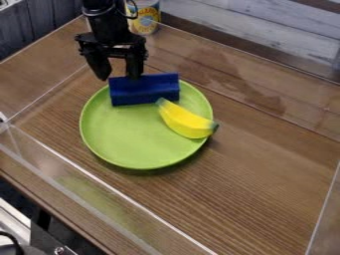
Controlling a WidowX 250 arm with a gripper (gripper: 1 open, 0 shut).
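My black gripper (114,62) stands open at the upper left, its fingers just above and behind a dark blue block (143,92). The block rests on the back part of a green plate (126,139). A yellow banana (186,122) lies on the right side of the plate, beside the block.
The wooden table (259,174) has free room to the right and front of the plate. A can (145,14) stands at the back behind the gripper. Pale edges border the table at the back right and lower left, with dark cables at the lower left corner.
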